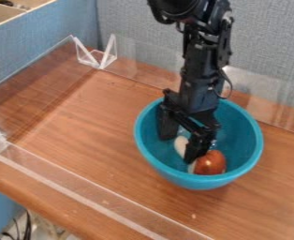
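Observation:
A teal bowl (237, 141) stands on the wooden table at the right. My black gripper (183, 136) reaches down into it from above, its fingers open. Inside the bowl, at the lower right, is a red-brown round object (210, 163). A small white object (181, 146) lies to its left, partly hidden by the gripper; I cannot tell whether the fingers touch either one.
The left and middle of the wooden table (75, 122) are bare. Clear plastic edging with white brackets (95, 56) runs along its sides. A grey padded wall stands behind, a blue one at the left.

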